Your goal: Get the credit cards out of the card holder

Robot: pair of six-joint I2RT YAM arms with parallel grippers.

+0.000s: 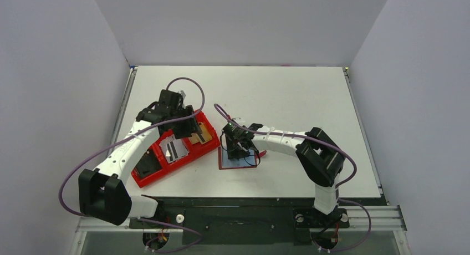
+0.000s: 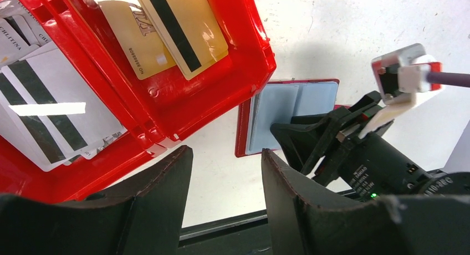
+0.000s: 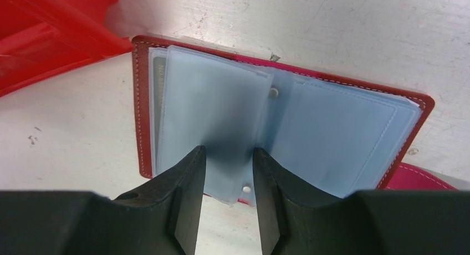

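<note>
An open card holder [image 1: 224, 162] with a red border lies mid-front, its blue plastic sleeves [image 3: 338, 138] showing in the right wrist view. My right gripper is low over it, fingertips at the middle of the sleeves, part open; whether they touch is unclear. My left gripper stands open above the red tray's edge, with nothing between its fingers.
A red three-section tray [image 1: 177, 164] at the left holds gold cards [image 2: 185, 33], silver-white cards [image 2: 47, 100] and a dark section. The back and right of the white table [image 1: 294, 94] are clear.
</note>
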